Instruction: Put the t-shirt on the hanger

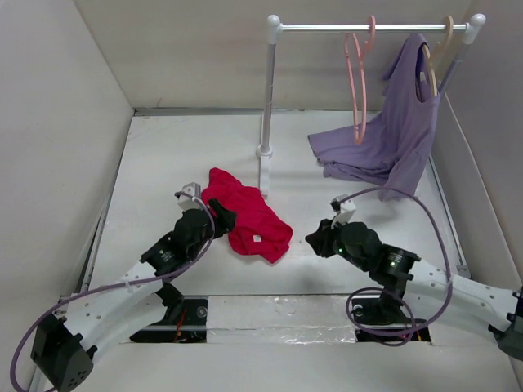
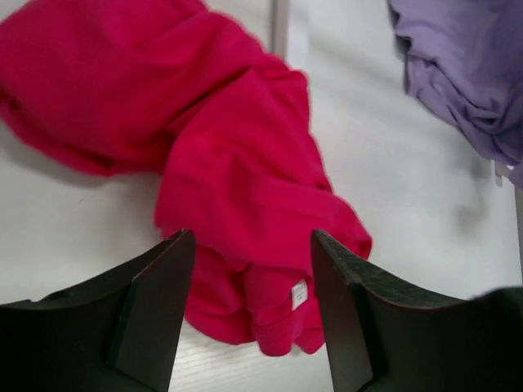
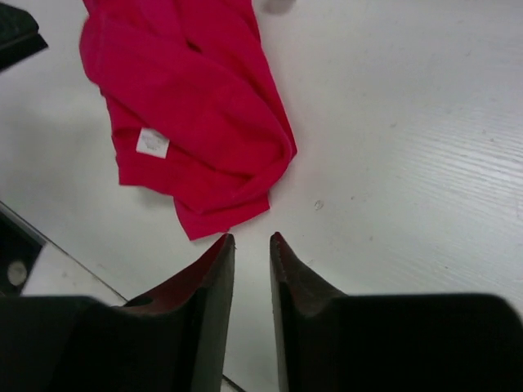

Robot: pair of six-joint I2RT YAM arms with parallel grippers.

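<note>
A crumpled red T-shirt with a small white label lies on the white floor, left of centre. My left gripper is over its upper part; in the left wrist view its fingers stand apart, with the shirt beneath them. My right gripper is to the right of the shirt, its fingertips slightly apart in the right wrist view, nothing seen between them. A pink hanger hangs on the metal rail at the back.
A purple garment hangs at the right end of the rail on a wooden hanger, its lower part spread on the floor. The rack's upright and foot stand behind the red shirt. Free floor lies left and right of the shirt.
</note>
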